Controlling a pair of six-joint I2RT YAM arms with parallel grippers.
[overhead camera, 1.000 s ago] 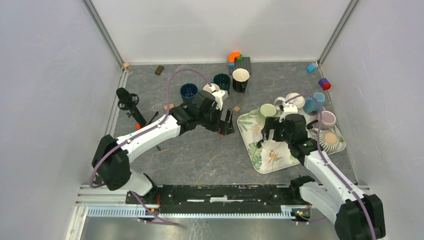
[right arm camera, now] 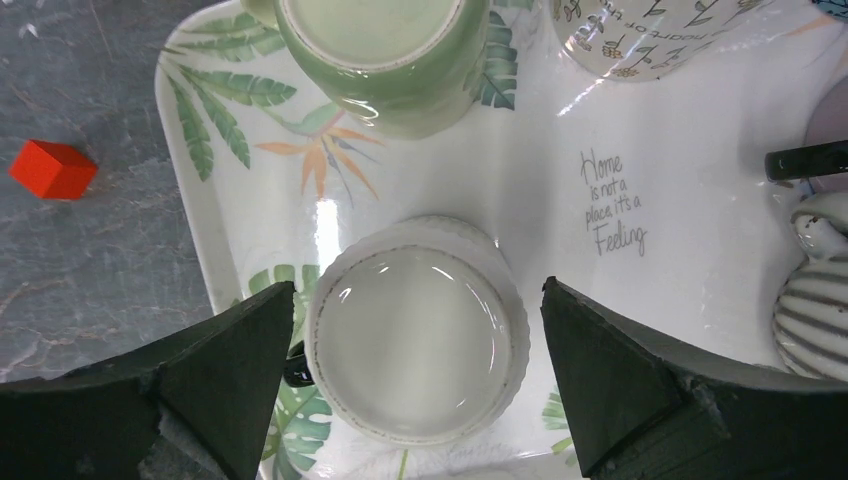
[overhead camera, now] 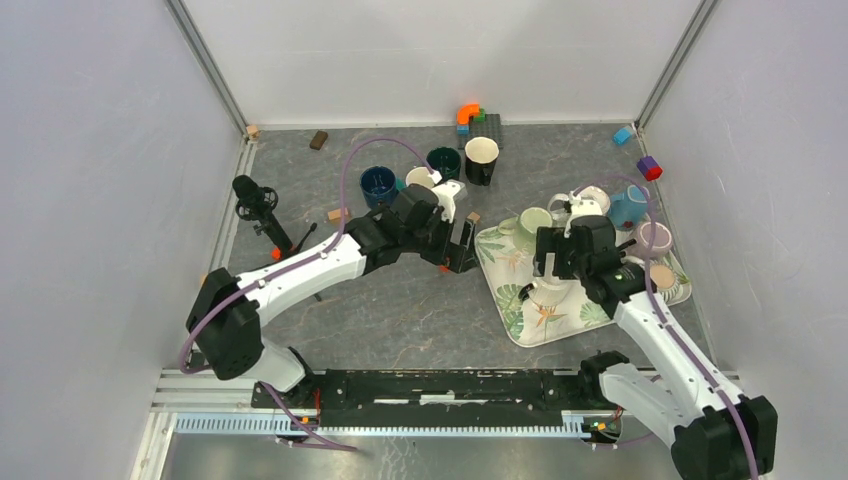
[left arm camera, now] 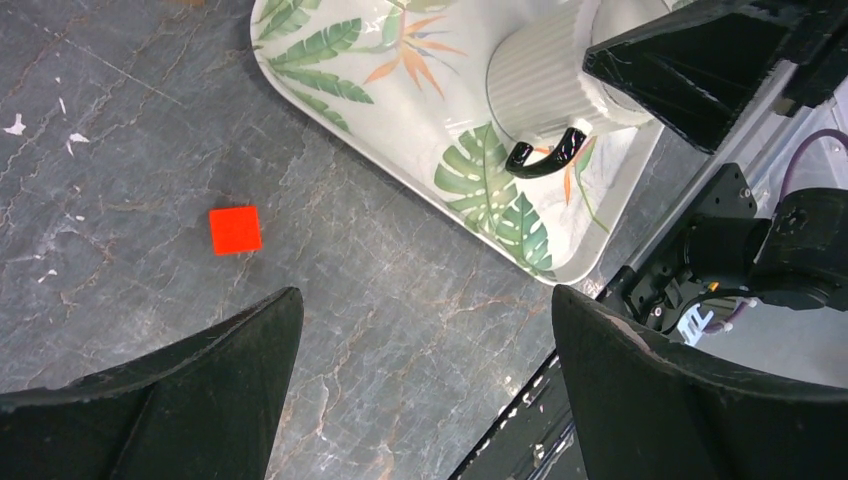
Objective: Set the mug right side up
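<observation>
A white ribbed mug with a black handle (left arm camera: 535, 75) (right arm camera: 418, 338) rests on the patterned tray (overhead camera: 510, 310). From the right wrist view it shows a flat circular end upward, the handle at the left. My right gripper (overhead camera: 547, 255) is open above it, fingers either side, not visibly gripping. My left gripper (overhead camera: 462, 243) is open over bare table left of the tray, nothing between its fingers.
Other mugs crowd the tray's back and right, including a green mug (overhead camera: 533, 221) and a blue one (overhead camera: 627, 208). Dark mugs (overhead camera: 378, 190) stand at the back. A red cube (left arm camera: 235, 229) lies left of the tray. The front middle table is clear.
My right arm has shifted slightly right over the tray. My left gripper has moved slightly right. The mug shows no clear movement.
</observation>
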